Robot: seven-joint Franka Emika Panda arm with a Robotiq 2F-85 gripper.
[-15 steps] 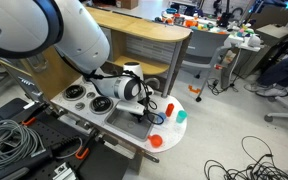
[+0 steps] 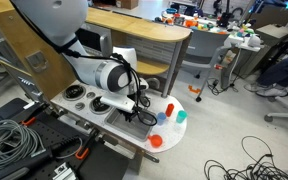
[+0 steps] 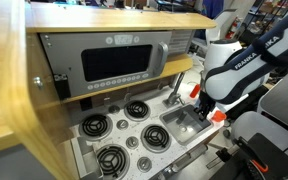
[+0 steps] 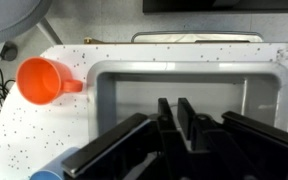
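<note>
My gripper points down over the grey sink basin (image 4: 189,67) in the wrist view. Its dark fingers stand a narrow gap apart, with only bare basin showing between them. To the left of the basin lies an orange cup (image 4: 42,80), its handle towards the sink. Part of a blue cup (image 4: 49,172) shows at the lower left edge. Exterior view 1 has the orange cup (image 2: 156,141) and the blue cup (image 2: 161,117) on the rounded counter end; there the arm and cables partly hide the fingertips.
A red cup (image 2: 170,108) and a teal cup (image 2: 181,116) also stand on the counter end. Stove burners (image 3: 137,110) lie on the other side of the sink, below a microwave (image 3: 124,65). The wooden shelf (image 2: 134,22) overhangs the back.
The arm has swung away from the cups towards the stove side, and the gripper now hangs over the sink. The cups appear unmoved.
</note>
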